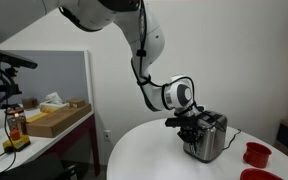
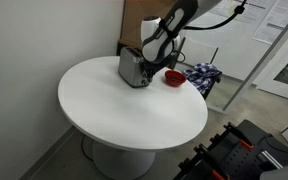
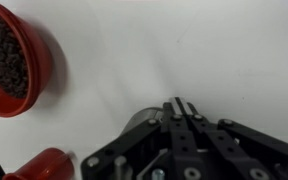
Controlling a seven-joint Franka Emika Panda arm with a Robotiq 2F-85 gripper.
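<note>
A shiny metal toaster (image 1: 216, 138) stands on the white round table. In exterior view 1 my gripper (image 1: 192, 141) is low at the toaster's side, overlapping it; whether they touch I cannot tell. In exterior view 2 the toaster (image 2: 131, 69) stands at the table's far edge, and the arm reaches down beside it. The wrist view shows my gripper with its fingertips together and nothing visible between them. A piece of the toaster's metal (image 3: 144, 117) peeks out next to the fingers, the rest hidden by the gripper.
A red bowl (image 3: 46, 70) with dark bits inside and a red mug (image 3: 46, 165) stand near the toaster. Bare white tabletop (image 2: 109, 105) spreads across the near side. A cardboard box (image 1: 59, 121) lies on a separate surface at left.
</note>
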